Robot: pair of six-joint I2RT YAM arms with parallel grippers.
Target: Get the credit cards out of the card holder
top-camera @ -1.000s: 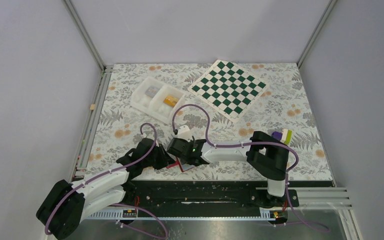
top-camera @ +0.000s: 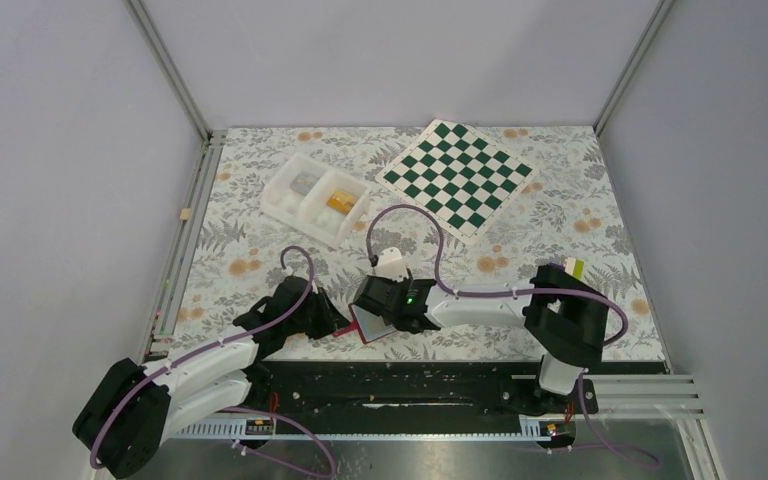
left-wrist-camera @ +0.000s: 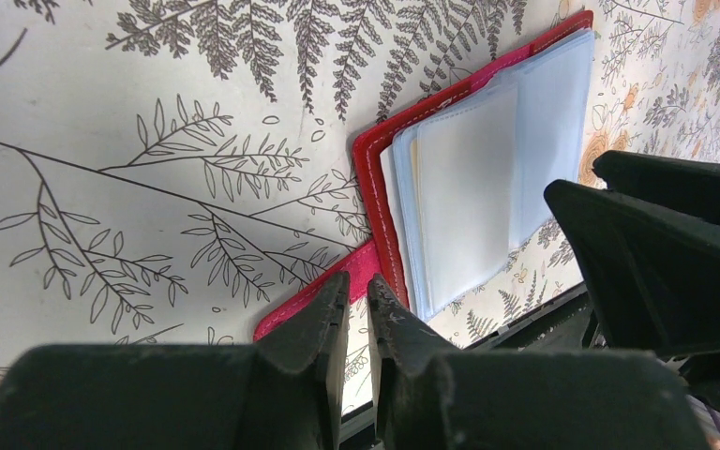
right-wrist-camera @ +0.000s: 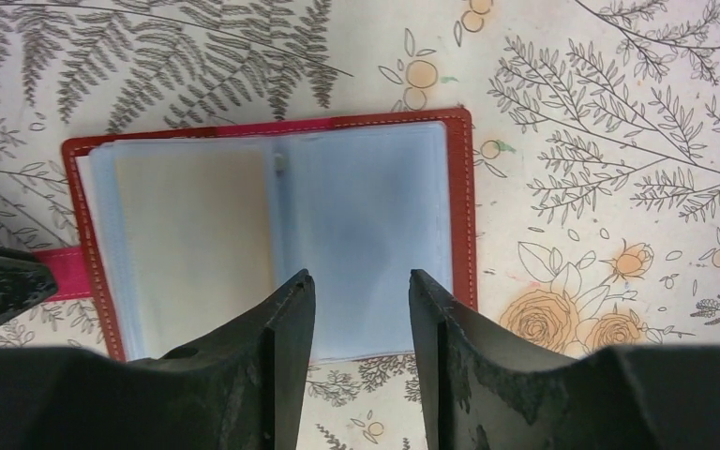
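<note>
The card holder (right-wrist-camera: pixel 469 216) lies open and flat on the table, with a dark red border and clear bluish sleeves (right-wrist-camera: pixel 366 234). Its left page looks pale cream (right-wrist-camera: pixel 192 248); I cannot tell whether a card is inside. No card shows in the right page. Over the lower part of that page my right gripper is open, nothing between its fingers. My left gripper is at the pink strap (left-wrist-camera: pixel 305 305) on the holder's left side, fingertips a narrow gap apart with part of the strap visible between them.
A white divided tray (top-camera: pixel 282 218) stands at the back left, holding a grey card (top-camera: pixel 304 184) and an orange card (top-camera: pixel 341 201) in separate compartments. A green checkered board (top-camera: pixel 458 180) lies at the back. Coloured blocks (top-camera: pixel 575 268) are at the right edge.
My right arm has shifted to the right over the holder, uncovering more of its left page. The left arm, tray and cards look unmoved.
</note>
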